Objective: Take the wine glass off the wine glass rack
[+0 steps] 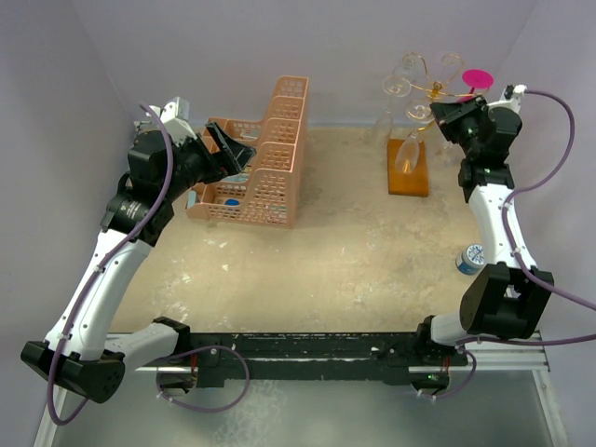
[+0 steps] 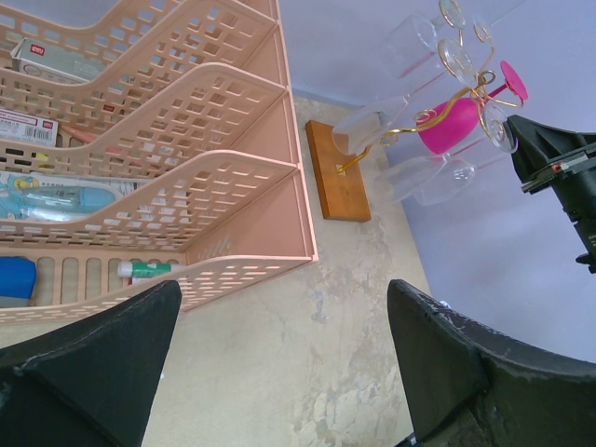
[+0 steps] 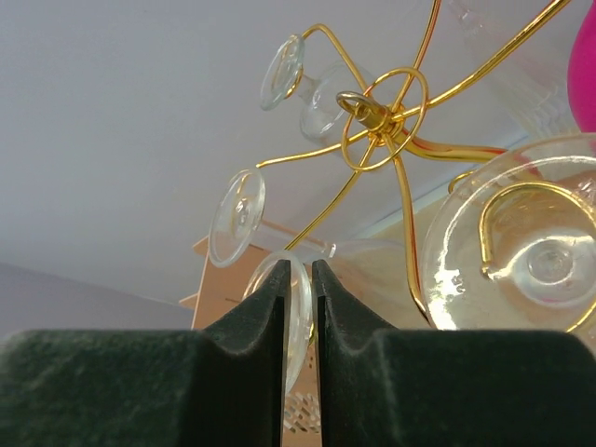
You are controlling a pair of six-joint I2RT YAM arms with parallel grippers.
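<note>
Wine glasses hang on a gold rack (image 1: 434, 90) with a wooden base (image 1: 407, 182) at the back right. My right gripper (image 1: 440, 116) is at the rack; in the right wrist view its fingertips (image 3: 340, 307) are close together at the rim of a clear glass foot (image 3: 299, 340), though whether they grip it is unclear. Another foot (image 3: 549, 261) lies beside it. A pink glass (image 2: 447, 126) also hangs there. My left gripper (image 1: 231, 155) hangs open over the organizer at the left, with nothing between its fingers.
The pink plastic organizer (image 1: 284, 209) holds small packages and bottles. A blue-lidded tin (image 1: 470, 259) stands at the right, near my right arm. The middle of the table is clear.
</note>
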